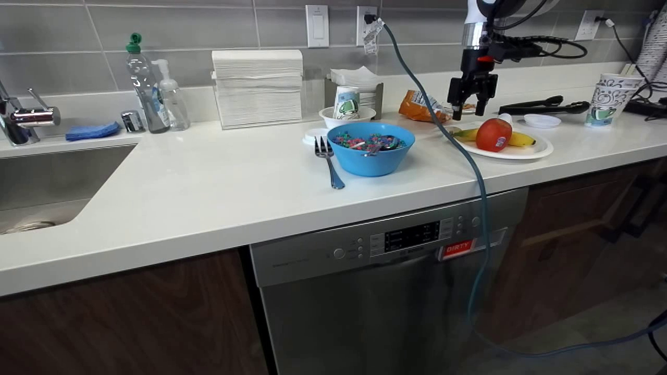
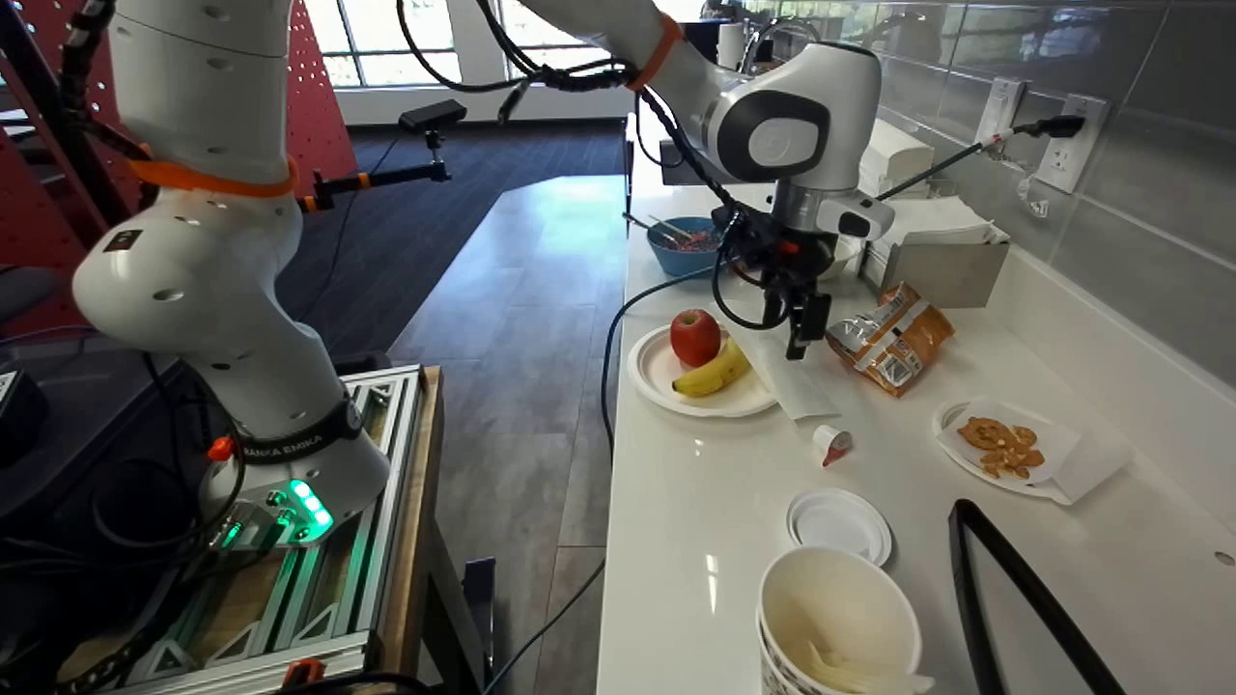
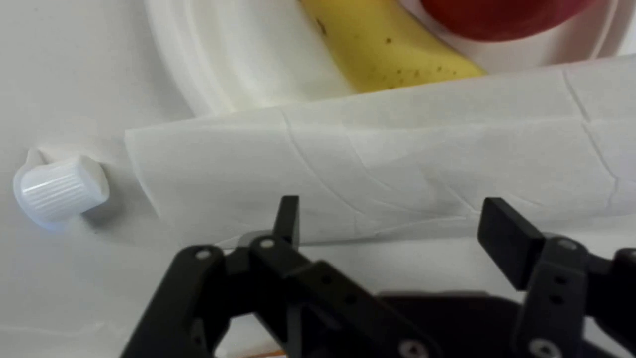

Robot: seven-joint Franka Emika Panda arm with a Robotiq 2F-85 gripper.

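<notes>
My gripper is open above the counter, its two black fingers wide apart with nothing between them. Below it in the wrist view lies a creased white paper napkin (image 3: 381, 161), partly over the plate's edge. On the white plate (image 2: 649, 382) rest a red apple (image 2: 695, 337) and a yellow banana (image 2: 714, 371). A small white cap-like container (image 3: 62, 186) lies on its side off the napkin's left end. In exterior view 1 my gripper (image 1: 469, 112) hangs behind the plate, to the right of an orange snack bag (image 1: 420, 107).
A blue bowl (image 1: 370, 156) of wrapped candies and a fork (image 1: 331, 163) are left of the plate. Cookies (image 2: 1003, 445) lie on another plate near the wall. Black tongs (image 2: 1020, 579) and a paper cup (image 2: 840, 602) stand nearer. A cable (image 1: 431, 103) crosses the counter.
</notes>
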